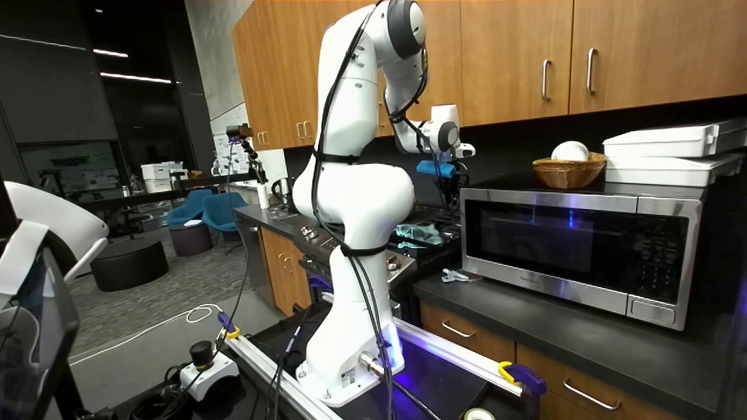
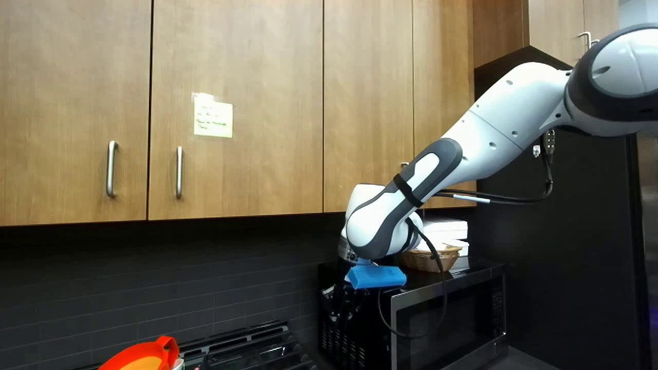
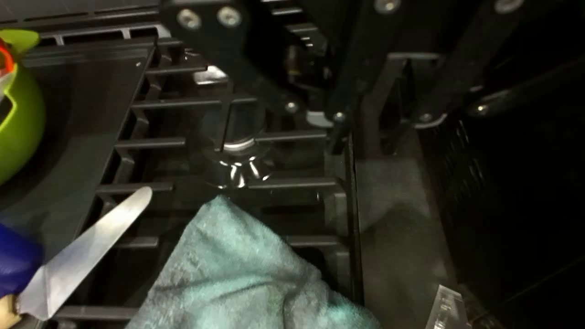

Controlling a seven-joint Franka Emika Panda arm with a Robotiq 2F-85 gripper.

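Observation:
My gripper hangs over the right edge of the stove, beside the microwave. Its dark fingers come down from the top of the wrist view with a narrow gap between their tips. Against the black background I cannot make out any object between them. In exterior view 2 the gripper is a dark shape under the blue block on the wrist. A teal-grey cloth lies crumpled on the stove grate, apart from the fingers. Left of it rests a flat metal blade.
A green pot and a blue object stand at the left of the stove. On the microwave sit a wicker basket with a white ball and white boxes. Wooden cabinets hang above. A small grey clip lies on the counter.

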